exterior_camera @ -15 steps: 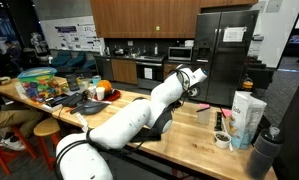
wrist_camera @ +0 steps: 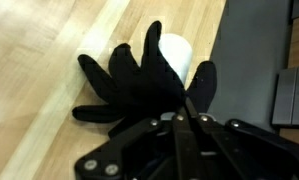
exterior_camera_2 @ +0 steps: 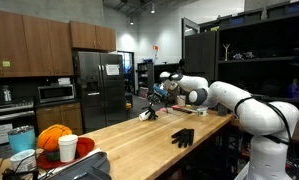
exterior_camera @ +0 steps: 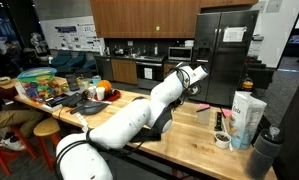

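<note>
A black glove (wrist_camera: pixel 139 80) hangs spread-fingered at the tip of my gripper in the wrist view; the gripper is shut and the glove's cloth covers its fingertips. Behind the glove a rounded white object (wrist_camera: pixel 175 52) partly shows, over or near the wooden table; whether they touch I cannot tell. Exterior view 2 has the gripper (exterior_camera_2: pixel 153 104) low over the far part of the table, a small white thing (exterior_camera_2: pixel 146 115) beside it. Another black glove-like item (exterior_camera_2: pixel 183 137) lies flat nearer the arm's base.
At the table's right end are a dark canister (exterior_camera: pixel 264 152), a printed bag (exterior_camera: pixel 246 117) and a small bowl (exterior_camera: pixel 222 140). In exterior view 2 a red tray (exterior_camera_2: pixel 81 151) holds an orange item and a white cup (exterior_camera_2: pixel 68 148). Mid-table wood (exterior_camera_2: pixel 139 140) is bare.
</note>
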